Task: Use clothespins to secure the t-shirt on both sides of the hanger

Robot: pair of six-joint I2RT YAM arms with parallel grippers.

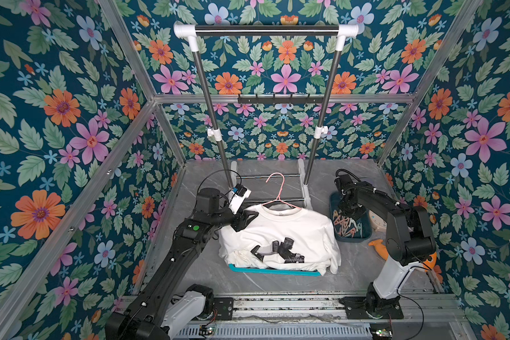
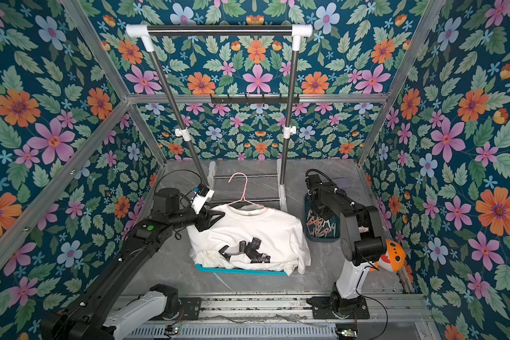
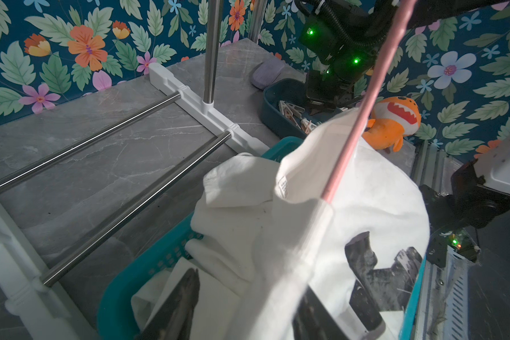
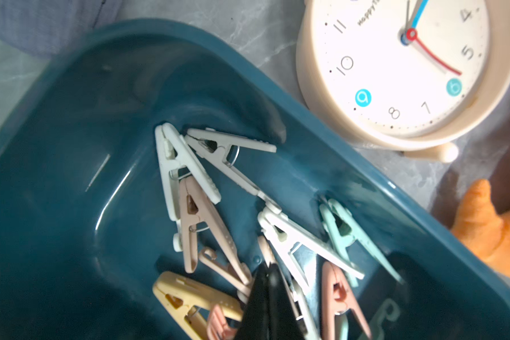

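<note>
The white t-shirt (image 1: 314, 226) with a dark print lies over a teal basket (image 1: 266, 271), a pink hanger (image 1: 278, 192) inside it and its hook standing out of the neck. My left gripper is shut on the shirt's left shoulder; cloth bunches between its fingers, and the hanger arm enters the cloth there. Inside the dark blue bin my right gripper points down, shut, with no pin visible between its fingers. Loose clothespins surround its tips: a white pin (image 4: 308, 240), a brownish pin (image 4: 201, 218) and a yellow pin (image 4: 195, 300). No pin shows on the shirt's visible shoulders.
The dark blue bin (image 4: 209, 34) stands right of the shirt, its walls close around my right gripper. A cream clock (image 4: 402, 68) and an orange plush toy (image 3: 391, 121) sit beside it. Behind the shirt rises a metal rack (image 1: 266, 30).
</note>
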